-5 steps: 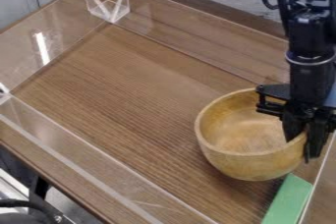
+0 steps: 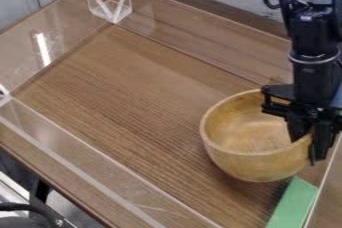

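Note:
A tan bowl (image 2: 234, 144) hangs at the right side of the wooden table, tilted slightly. My black gripper (image 2: 310, 132) is shut on the bowl's right rim, its fingertips partly hidden by one another. A green object (image 2: 291, 207) lies below the bowl at the lower right corner. Whether the bowl touches the table is hard to tell.
A clear plastic holder (image 2: 110, 4) stands at the back left. The middle and left of the table are otherwise bare, bordered by clear rails along the edges.
The gripper and bowl have shifted very slightly; otherwise the scene looks the same.

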